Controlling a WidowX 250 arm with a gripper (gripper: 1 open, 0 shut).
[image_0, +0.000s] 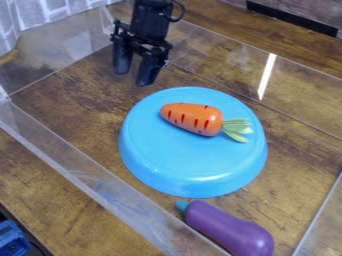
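Note:
My black gripper (138, 60) is at the top centre, over bare wood, behind and left of a blue plastic plate (174, 163). Its two fingers stand apart with no object visible between them. An orange toy carrot (191, 117) with green leaves lies on the plate's back right part. A purple toy eggplant (230, 229) lies on the wood at the front right, by the plate's front edge.
The wooden surface (74, 95) is bounded by clear plastic walls at left, back and right. Free wood shows left of the plate and at the back right. A blue object (11, 240) sits outside at the bottom left.

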